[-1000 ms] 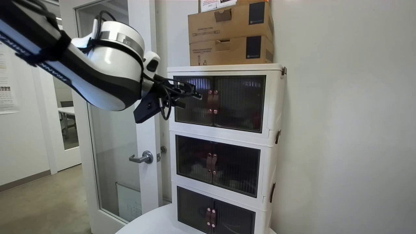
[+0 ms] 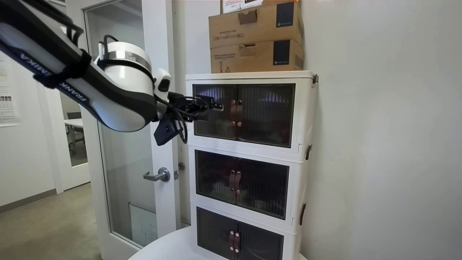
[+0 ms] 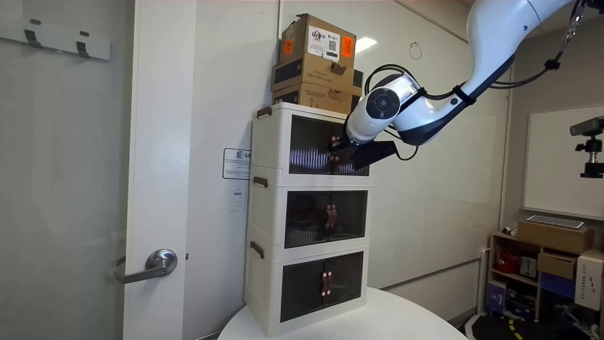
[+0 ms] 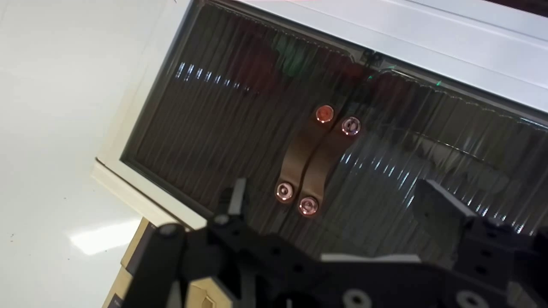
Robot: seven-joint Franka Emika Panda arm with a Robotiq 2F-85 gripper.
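My gripper [image 2: 211, 112] points toward the upper doors of a white stacked cabinet [image 2: 306, 112]. In the wrist view, its fingers [image 4: 237, 196] stand wide apart, with nothing held between them. Two brown leather handles [image 4: 295, 156] with copper-coloured studs lie side by side at the seam of the dark ribbed doors [image 4: 221, 123]. They appear ahead of the gap between the fingers, nearer the left one. These doors are shut. How far the fingertips are from the handles is hard to judge; no contact shows.
Below are two more shut cabinet tiers, with middle handles [image 3: 331, 217] and lower handles [image 3: 326, 283]. Cardboard boxes [image 3: 317, 72] sit on top. The cabinet stands on a white round table [image 3: 390, 317]. Left of it is a glass-panelled door with a lever handle [image 2: 158, 175].
The forearm and wrist have come down, and the gripper has tilted from pointing slightly downward to nearly level. Its tips stay close to the same place. The cabinet doors look unchanged.
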